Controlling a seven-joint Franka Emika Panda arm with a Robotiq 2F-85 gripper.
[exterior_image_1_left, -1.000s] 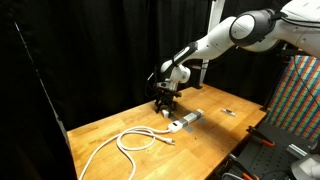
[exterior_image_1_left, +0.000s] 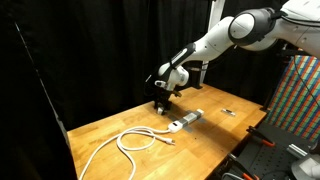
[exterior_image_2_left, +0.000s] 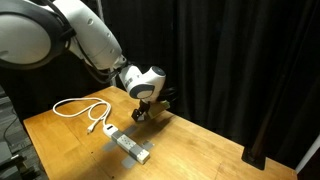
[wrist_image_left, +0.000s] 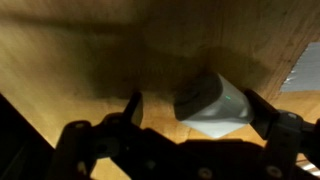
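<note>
A small whitish block-like object (wrist_image_left: 214, 105) rests on the wooden table in the wrist view. My gripper is open around it, low over the table. The object sits much nearer the right finger (wrist_image_left: 262, 110), with a wide gap to the left finger (wrist_image_left: 132, 108); whether it touches the right one I cannot tell. In exterior view 1 my gripper (exterior_image_1_left: 163, 101) points down near the dark curtain, the object (exterior_image_1_left: 160, 110) just below it. Exterior view 2 shows the gripper (exterior_image_2_left: 146, 108) largely covering the object.
A white power strip (exterior_image_1_left: 186, 122) lies close by on the nearer side, its white cable (exterior_image_1_left: 122, 141) looped at the left. A grey patch (wrist_image_left: 303, 70) marks the table at the wrist view's right. Bare table (exterior_image_2_left: 210, 145) extends to the right in exterior view 2.
The gripper has shifted only slightly. In exterior view 1 the small whitish object now shows a little further left and back, and less of it is visible.
</note>
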